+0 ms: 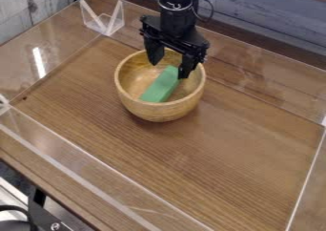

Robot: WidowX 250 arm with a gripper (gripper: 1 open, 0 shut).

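Observation:
A wooden bowl (pixel 135 99) sits on the table with a green oblong object (pixel 160 83) lying inside it. The black gripper (pixel 171 53) is over the back part of the bowl, open, its two fingers spread to either side above the green object's far end. Whether the fingertips touch anything is hard to tell.
The wooden table (pixel 192 168) is bare at the front and right. A clear plastic piece (pixel 102 17) stands at the back left, and another clear piece is at the left edge. A grey wall runs along the back.

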